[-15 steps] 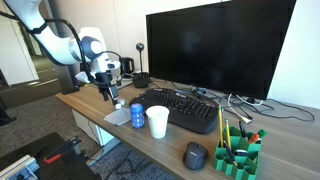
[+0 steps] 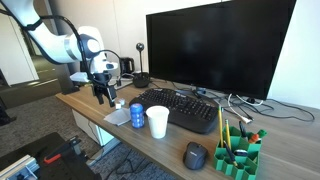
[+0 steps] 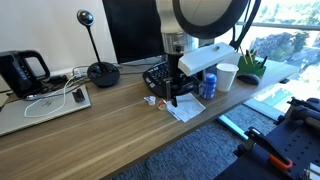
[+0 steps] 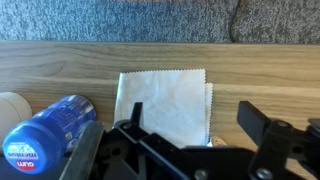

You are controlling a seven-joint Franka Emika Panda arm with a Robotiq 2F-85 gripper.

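Note:
My gripper is open, its two dark fingers spread wide with nothing between them. In the wrist view a folded white cloth [image 4: 172, 90] lies flat on the wooden desk, showing between and beyond the fingertips. From the second exterior view, the gripper [image 3: 172, 101] hangs at the left end of the cloth [image 3: 187, 108]; whether it touches cannot be told. The first exterior view has the gripper [image 2: 106, 99] above the desk's left part, with the cloth [image 2: 119, 116] just right of it.
A blue can [image 4: 50, 132] lies close to the left finger in the wrist view and stands beside the cloth in the exterior views. A white cup [image 2: 157, 121], keyboard [image 2: 180, 108], mouse [image 2: 195, 156] and green pen holder [image 2: 238, 153] stand further right. In the second exterior view the desk [image 3: 95, 138] extends left, with two small creamer pots beside the cloth and a webcam, laptop and kettle further left.
The arm has shifted only very slightly, and the gripper stays over the same part of the desk. Cloth, can and cup have not moved.

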